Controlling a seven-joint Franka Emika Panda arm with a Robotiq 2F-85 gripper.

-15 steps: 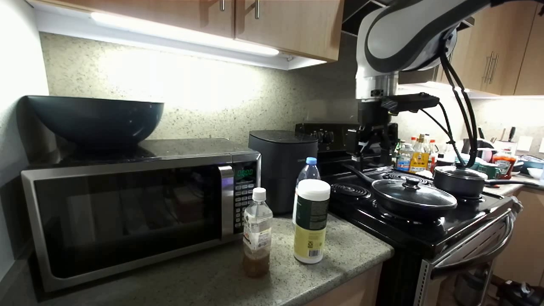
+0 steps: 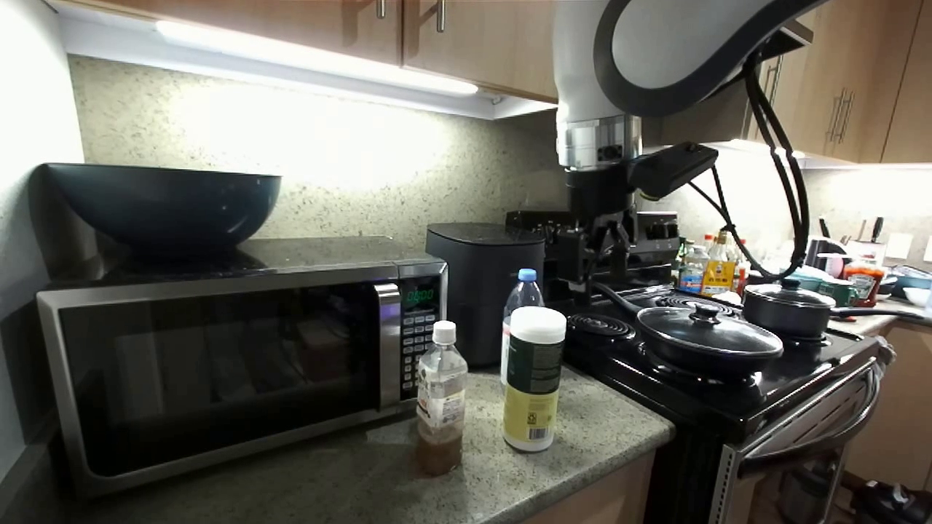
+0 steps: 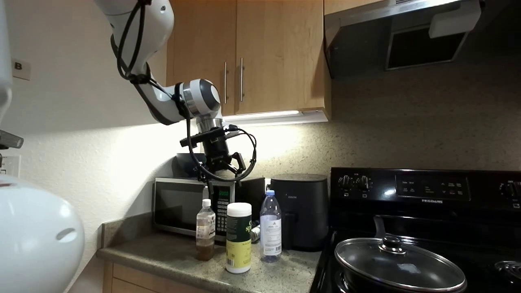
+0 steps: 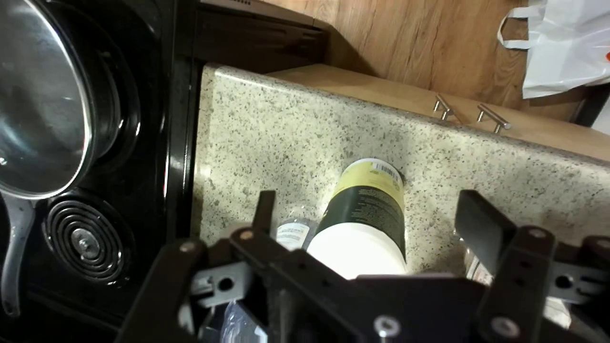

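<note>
My gripper (image 2: 601, 278) is open and empty, raised over the counter area near the stove in exterior view 1. In the wrist view, its spread fingers (image 4: 479, 226) frame a canister (image 4: 366, 214) with a white lid and green-yellow label, which stands lower on the counter. That canister (image 3: 239, 244) is upright in exterior view 2. On one side of it stands a clear bottle with a blue cap (image 3: 271, 229); on the other, a white-capped bottle of brown liquid (image 3: 205, 232). The gripper's base partly covers the canister and bottles in the wrist view.
Behind the bottles are a microwave (image 2: 218, 375) bearing a dark bowl (image 2: 166, 205), and a black air fryer (image 2: 480, 288). A lidded pan (image 2: 709, 339) and a pot (image 2: 788, 310) sit on the stove. Bare counter (image 4: 269, 131) lies toward the front edge.
In exterior view 1, the arm and gripper have shifted left, away from the stove's middle and closer to the bottles. The canister, bottles and pans have stayed put.
</note>
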